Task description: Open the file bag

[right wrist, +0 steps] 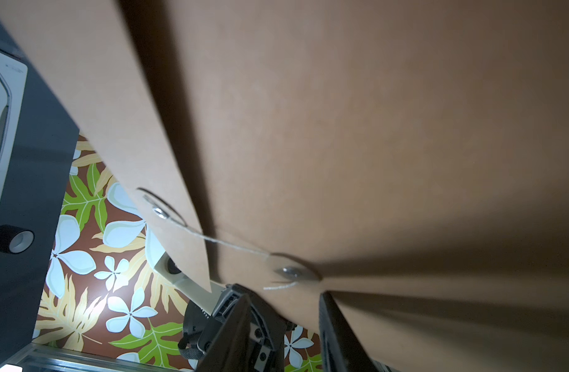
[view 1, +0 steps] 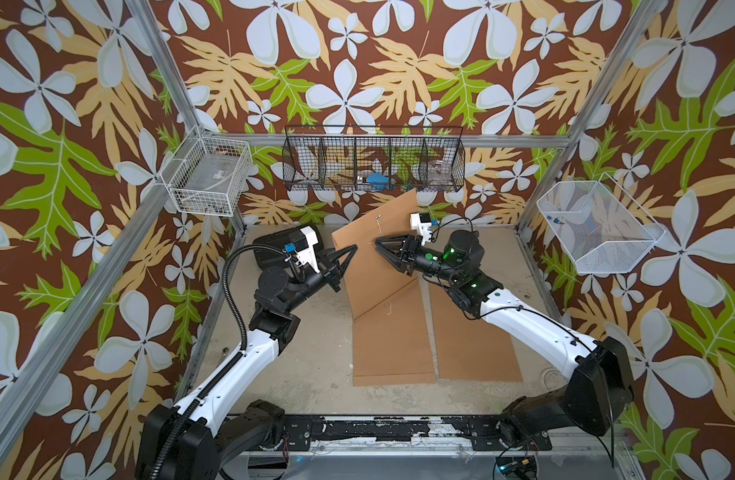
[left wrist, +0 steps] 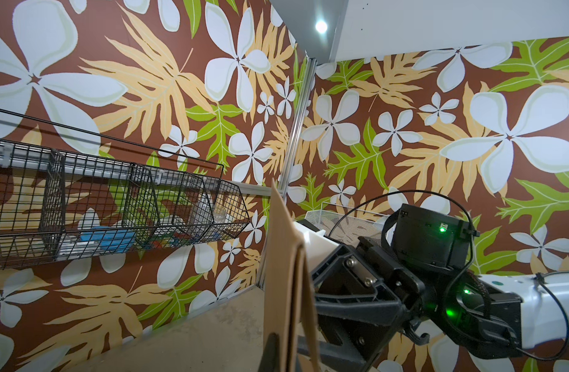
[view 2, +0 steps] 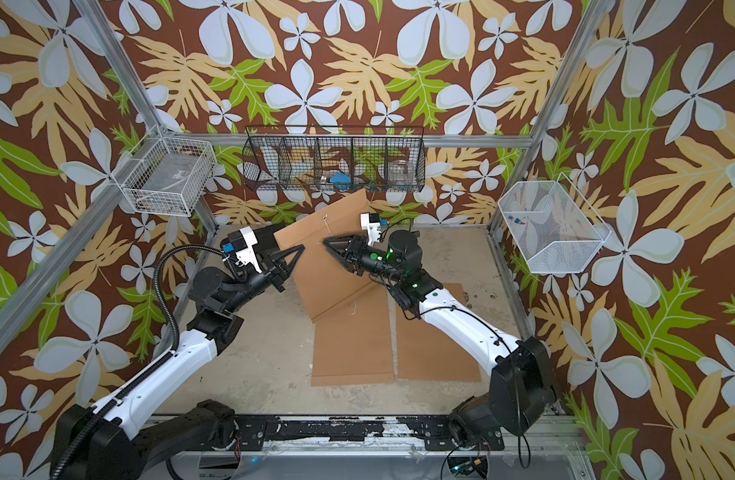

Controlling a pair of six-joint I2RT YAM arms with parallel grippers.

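Note:
A brown file bag (view 1: pixel 375 272) is held up off the floor, tilted, with my left gripper (view 1: pixel 351 251) shut on its left edge. The left wrist view shows the bag (left wrist: pixel 285 279) edge-on. In the right wrist view a white string (right wrist: pixel 228 244) runs from a button (right wrist: pixel 161 212) on the flap to a button (right wrist: pixel 291 272) on the body; its short loose tail lies by the body button. My right gripper stands open in front of the bag, fingertips just below the body button, nothing between them. Whether they touch the bag I cannot tell.
Two more brown bags lie flat on the floor, a middle one (view 1: pixel 393 344) and a right one (view 1: pixel 475 336). A black case (view 1: pixel 275 249) sits behind my left arm. Wire baskets hang at the left (view 1: pixel 211 180), back (view 1: pixel 373 164) and right (view 1: pixel 599 228).

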